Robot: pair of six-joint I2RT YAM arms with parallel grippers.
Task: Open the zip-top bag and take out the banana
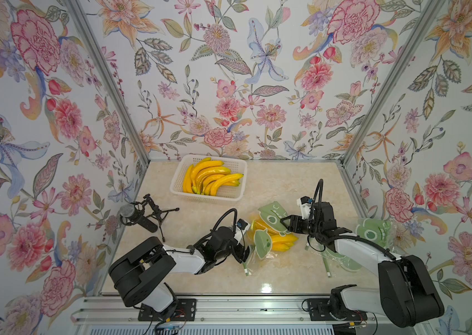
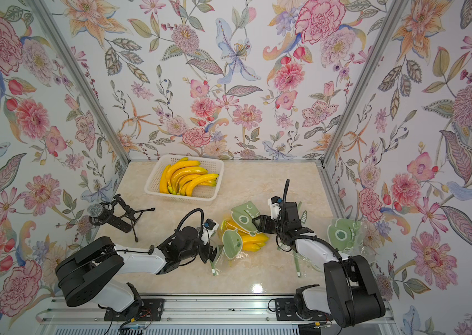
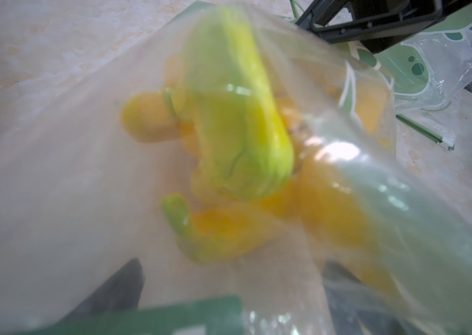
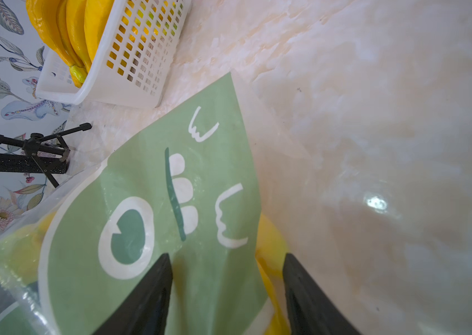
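Note:
The zip top bag point(image 1: 261, 244), clear with green print, lies mid-table with several yellow bananas point(image 1: 285, 239) inside. At the bag's left end my left gripper is open; its fingers point(image 3: 116, 287) show hazily through clear film. The green zip strip point(image 3: 191, 315) crosses low in the left wrist view. Through the film, greenish banana tips point(image 3: 241, 145) face the left wrist camera. My right gripper is open over the printed panel point(image 4: 191, 184) at the bag's far right side, its fingers point(image 4: 149, 296) apart. Whether they touch the panel, I cannot tell.
A white basket point(image 1: 236, 192) holding several bananas stands at the back left. Left of it is a black tripod point(image 1: 160, 215) with a microphone. Other green-printed bags point(image 1: 372, 230) lie at the right, partly under the right arm. The back right table is clear.

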